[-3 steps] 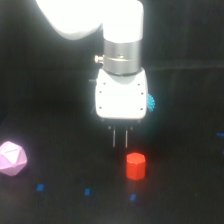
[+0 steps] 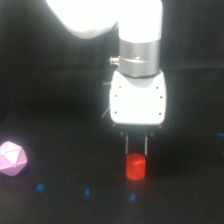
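Observation:
A red block [image 2: 136,168] with a faceted outline lies on the dark surface near the lower middle of the view. Directly above it in the picture is my gripper [image 2: 136,145], pointing down. Its two thin fingers stand apart, about as wide as the block, with their lower ends close to its upper part. No grip on the block shows, and whether the fingertips touch it I cannot tell.
A pink faceted ball [image 2: 11,159] rests at the left edge. Several small blue marks dot the dark surface. Around the red block the surface is otherwise clear.
The arm has moved right and lower in the view, over the red block. Its fingers have spread wider. A teal object visible beside the gripper body about a second ago is now out of sight. The block stays put.

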